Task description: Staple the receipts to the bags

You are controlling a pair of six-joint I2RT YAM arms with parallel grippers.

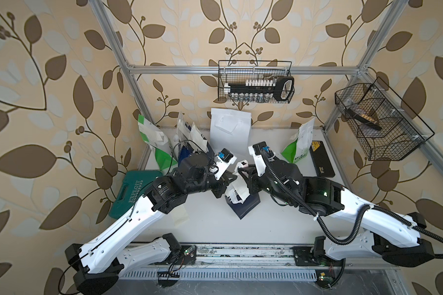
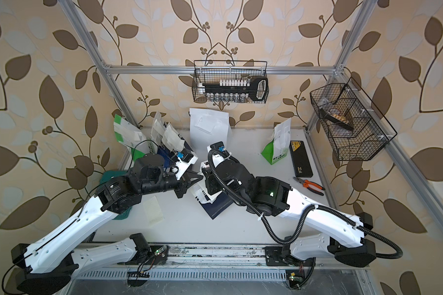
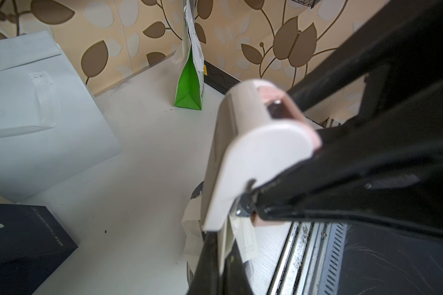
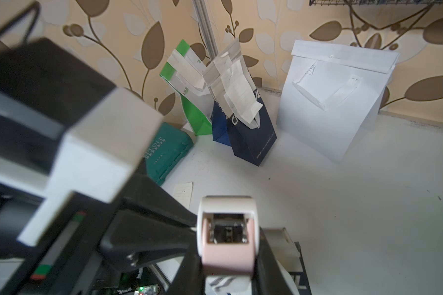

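A navy bag stands mid-table, its white top and receipt between both grippers. My left gripper is shut on the paper at the bag's top; a thin paper edge shows between its fingers. My right gripper is shut on a small white and pink stapler. In the left wrist view the stapler has its nose down at the paper edge, just above the left fingers. Whether a staple is in the paper cannot be seen.
Behind stand a large white bag, another navy bag and green-white bags. A teal case lies left. A black box and orange pliers lie right. The front table is mostly clear.
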